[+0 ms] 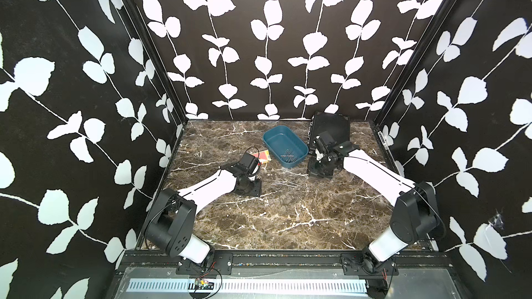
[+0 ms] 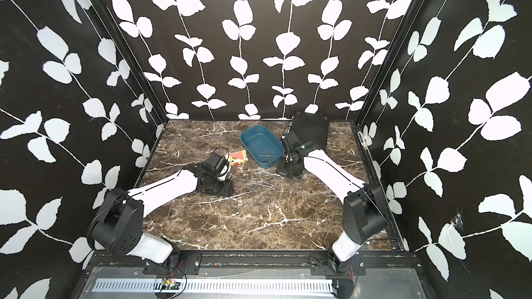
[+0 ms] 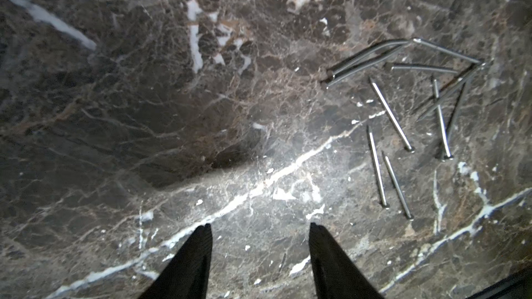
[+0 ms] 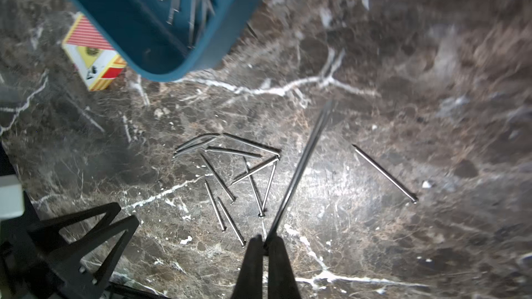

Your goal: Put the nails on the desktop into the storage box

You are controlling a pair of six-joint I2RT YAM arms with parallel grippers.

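Note:
In the right wrist view, my right gripper is shut on a nail (image 4: 299,174), which points away from the fingertips, raised above the marble. Several loose nails (image 4: 243,155) lie in a cluster left of it; a single nail (image 4: 385,173) rests apart to the right. The blue storage box (image 4: 213,41) stands beyond the cluster with several nails (image 4: 194,0) inside. From above, the right gripper is beside the right front of the box (image 1: 267,142). My left gripper is open and empty over bare marble, left of the nail cluster (image 3: 421,94).
A red and yellow small packet (image 4: 95,55) lies against the box's left side. Behind the right arm sits a flat black case (image 2: 314,127) near the back wall. The marble tabletop (image 1: 288,224) is clear toward the front.

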